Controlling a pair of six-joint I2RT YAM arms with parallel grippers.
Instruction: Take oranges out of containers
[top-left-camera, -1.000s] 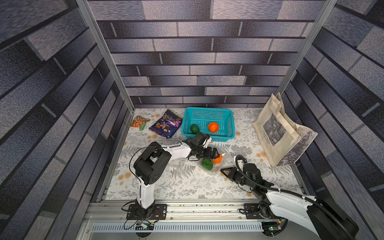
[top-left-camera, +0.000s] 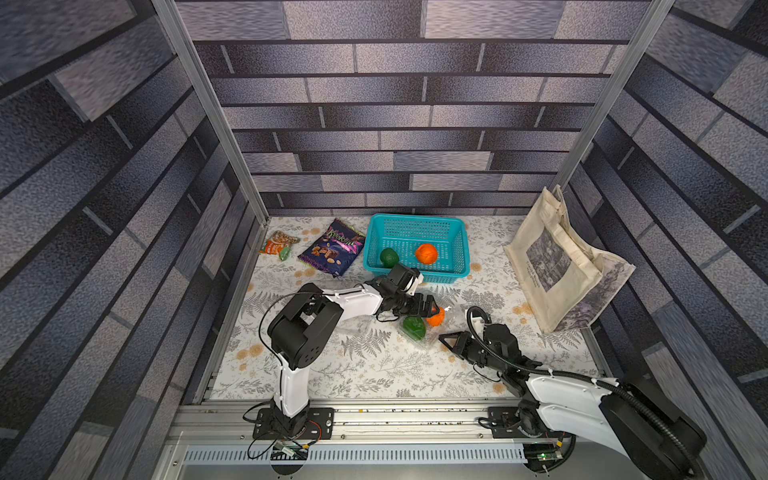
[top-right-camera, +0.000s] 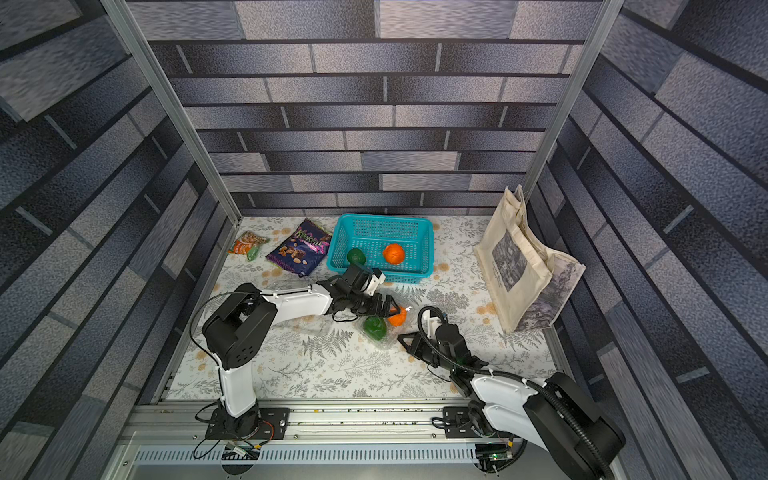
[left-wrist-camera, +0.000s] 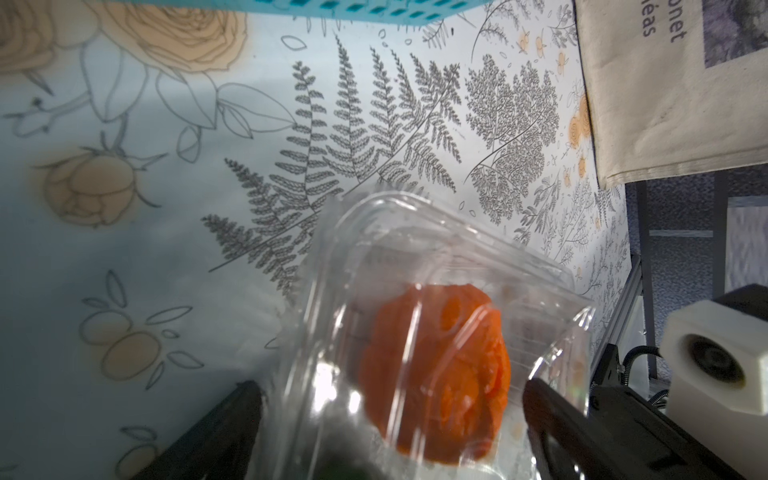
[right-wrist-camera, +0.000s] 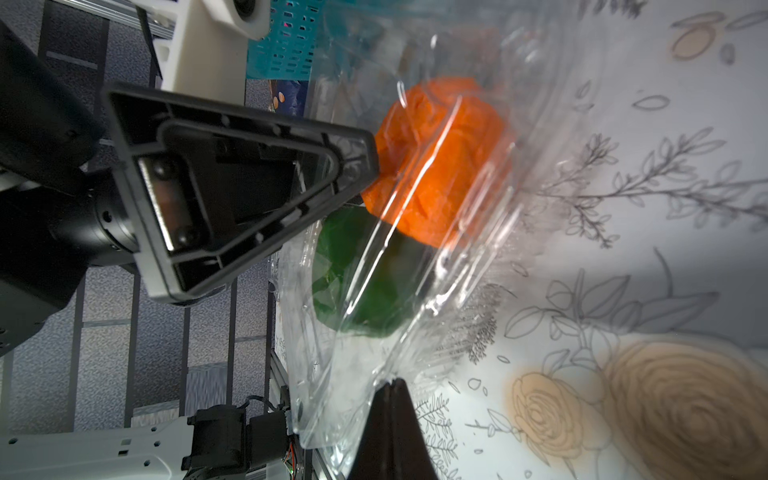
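An orange (top-left-camera: 436, 317) and a green item (top-left-camera: 414, 326) sit in a clear plastic container (left-wrist-camera: 320, 264) at the table's front centre. My left gripper (top-left-camera: 425, 308) is over the container's back part, open, fingers either side of the orange in its wrist view. My right gripper is shut at the container's front-right, nothing seen between its fingers. Another orange (top-left-camera: 426, 253) lies in the teal basket (top-left-camera: 456, 268) behind, beside a green fruit (top-left-camera: 389, 257).
A dark snack bag (top-left-camera: 331, 248) and small packet (top-left-camera: 279, 244) lie at back left. A canvas tote (top-left-camera: 560, 264) stands at right. The front left table is clear.
My right gripper has shifted very slightly left, toward the container. The left arm and the fruits look unchanged.
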